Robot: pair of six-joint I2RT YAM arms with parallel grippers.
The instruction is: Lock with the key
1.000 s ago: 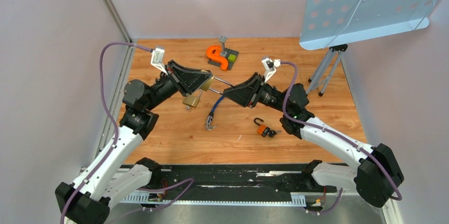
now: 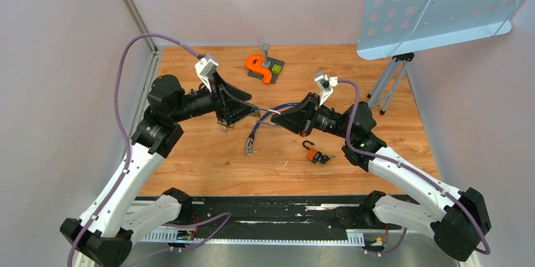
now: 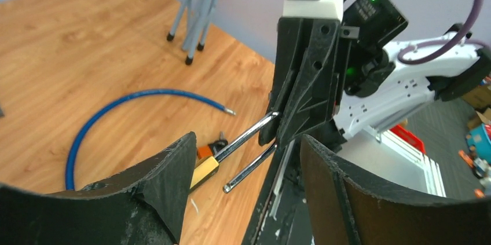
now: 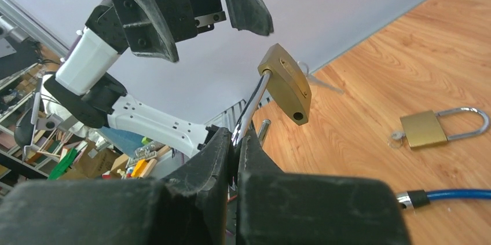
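Note:
A brass padlock (image 4: pixel 285 86) hangs off the table by its silver shackle (image 4: pixel 250 106), with my right gripper shut on the shackle. Its body sits on one shackle leg only; the other leg's end (image 3: pixel 228 188) is free, so the shackle stands open. My left gripper is open, its fingers apart from the brass body in the right wrist view. On the table lie a second brass padlock (image 4: pixel 425 130), with a small silver piece at its base, and an orange padlock (image 2: pixel 313 155) beside a dark key (image 2: pixel 325 159).
A blue cable (image 2: pixel 268 115) curves across the table under the grippers. At the back is an orange S-shaped piece (image 2: pixel 257 64) on a dark plate. A tripod stand (image 2: pixel 386 84) is at the right. Bare wood (image 2: pixel 378 172) shows at the front right.
My left gripper has come off the brass padlock body, opening and shifting slightly right and down in the top view. The right gripper has moved a little right, still holding the shackle.

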